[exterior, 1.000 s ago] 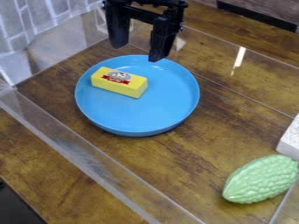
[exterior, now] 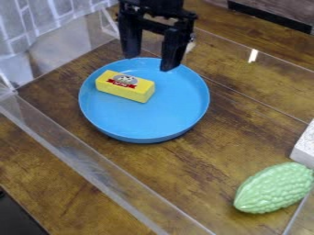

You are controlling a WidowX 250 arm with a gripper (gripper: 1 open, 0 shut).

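Observation:
A yellow box (exterior: 127,91) with a small printed label lies in a blue plate (exterior: 157,122), left of its centre. My black gripper (exterior: 152,59) hangs over the back of the plate, behind the box and above it, with its two dark fingers apart on either side. It is open, and nothing shows held between them.
A green ridged object (exterior: 273,187) lies at the front right of the wooden table (exterior: 147,193). A white object (exterior: 302,147) is at the right edge. The right-hand middle of the table is clear. A clear edge runs along the left.
The gripper's position has shifted slightly over the back of the plate since about a second ago. The box, plate and green object have not moved.

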